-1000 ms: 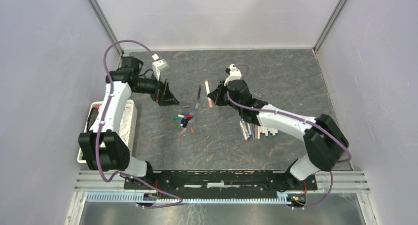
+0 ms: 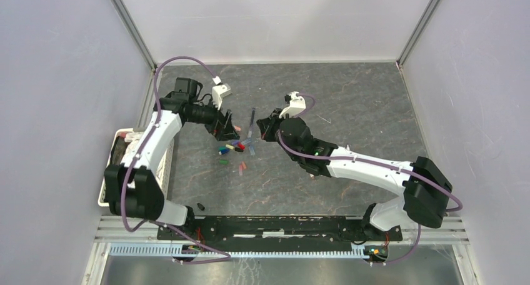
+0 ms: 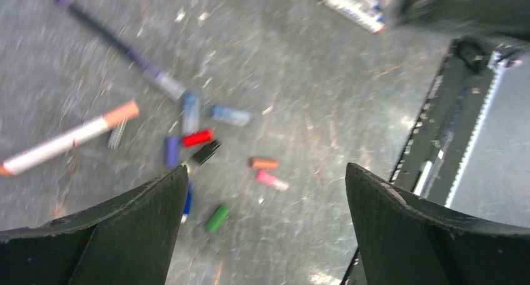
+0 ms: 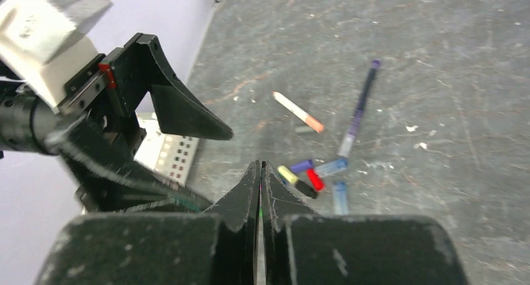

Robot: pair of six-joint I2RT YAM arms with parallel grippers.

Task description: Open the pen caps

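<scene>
Loose caps in several colours, among them a red [image 3: 197,137], a green [image 3: 217,218] and a black one [image 3: 205,152], lie on the grey table below my grippers. An orange-and-white pen [image 3: 69,139] and a long dark purple pen [image 3: 113,40] lie beside them. My left gripper [image 2: 225,127] is open above these, with no object held between its fingers in its wrist view. My right gripper is shut with nothing showing between its fingertips, just right of the left one in the top view.
A white basket [image 2: 103,186] stands at the far left. A row of pens [image 3: 350,10] lies toward the right, mostly hidden under the right arm from above. The back and right of the table are mostly clear.
Both grippers are closer to each other than a second ago. The white pen upright at my right gripper earlier is no longer there.
</scene>
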